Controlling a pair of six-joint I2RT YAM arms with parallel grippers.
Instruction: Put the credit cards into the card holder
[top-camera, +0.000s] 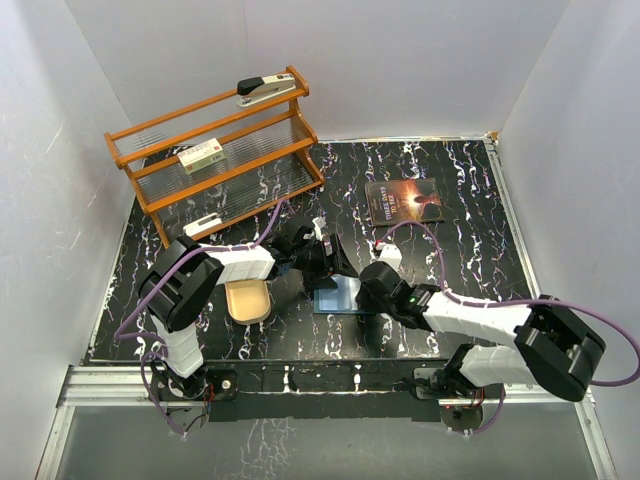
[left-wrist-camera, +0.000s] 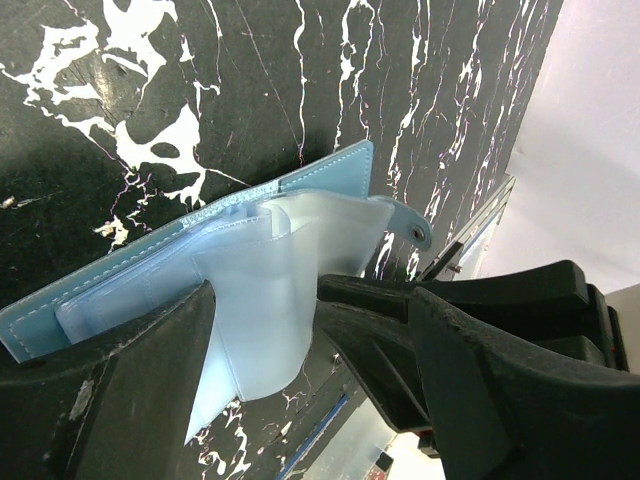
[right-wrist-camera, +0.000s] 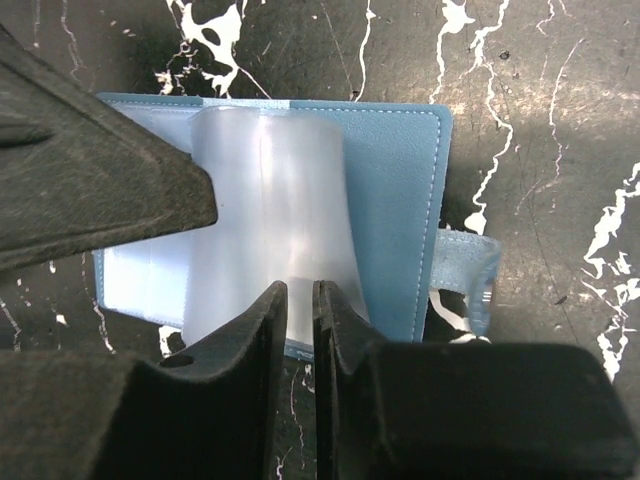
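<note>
The blue card holder (top-camera: 336, 298) lies on the marble table between both grippers, its clear sleeves showing in both wrist views (right-wrist-camera: 395, 210). My left gripper is open over the holder, a fingertip against the curled translucent sleeve. My right gripper is over the holder's near edge, its two fingertips close together with a narrow gap and nothing visible between them. The open state is hard to see in the top view, where both grippers partly hide the holder. I cannot make out separate credit cards.
A tan tray (top-camera: 247, 301) sits left of the holder. A book (top-camera: 404, 200) lies at the back right. A wooden shelf (top-camera: 220, 198) with a stapler (top-camera: 265, 90) and boxes stands at the back left. The right side of the table has a book on it.
</note>
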